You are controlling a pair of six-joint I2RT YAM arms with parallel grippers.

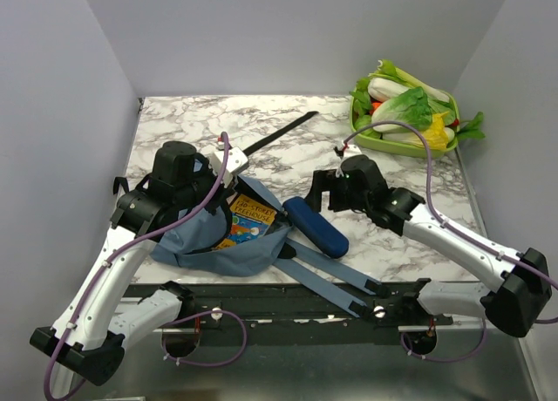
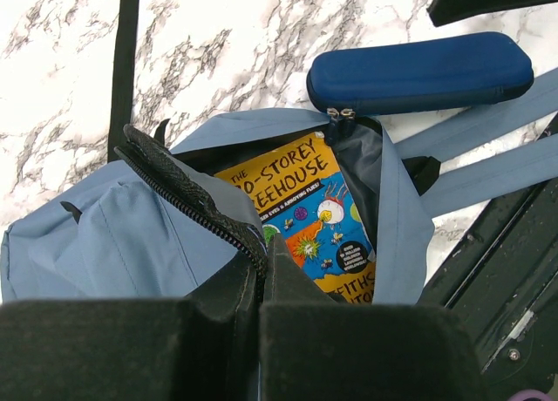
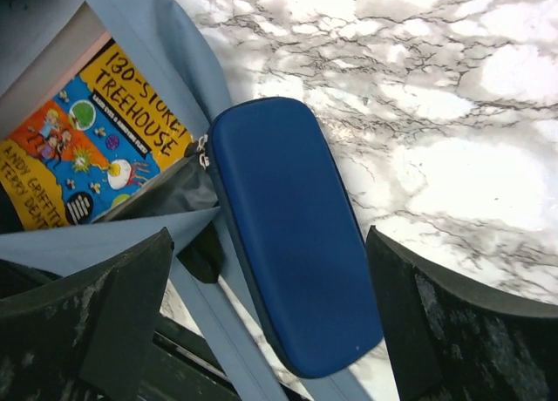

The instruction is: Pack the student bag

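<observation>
A blue-grey school bag point(image 1: 231, 260) lies on its back, its mouth open, with a yellow and orange book point(image 2: 327, 218) inside. My left gripper is shut on the bag's zipped edge point(image 2: 196, 187), holding the flap up. Against the bag's right rim lies a dark blue pencil case point(image 3: 292, 235), partly across a strap point(image 1: 318, 283). Above the case, my right gripper stands open; its fingers point(image 3: 131, 318) straddle the case in the right wrist view, apparently without touching it.
A green basket point(image 1: 405, 146) of vegetables stands at the back right. One black strap point(image 1: 279, 133) stretches over the marble table behind the bag. Bare marble point(image 1: 418, 200) lies right of centre. The table's front edge runs just below the bag.
</observation>
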